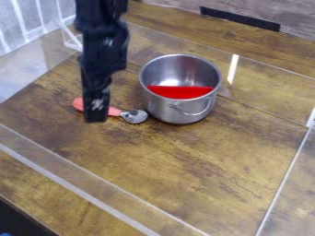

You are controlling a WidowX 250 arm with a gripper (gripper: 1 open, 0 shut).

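My gripper (96, 103) hangs blurred over the left-middle of the wooden table, its two fingers pointing down and apart, open. It is at the left part of a red-handled metal scoop or spoon (133, 115), which lies on the table; whether they touch I cannot tell. A steel pot (181, 103) with a red inside bottom stands to the right of the gripper.
The wooden table (197, 175) is clear at the front and right. Clear panels or edges run along the left and right sides. A dark slotted strip lies at the back right.
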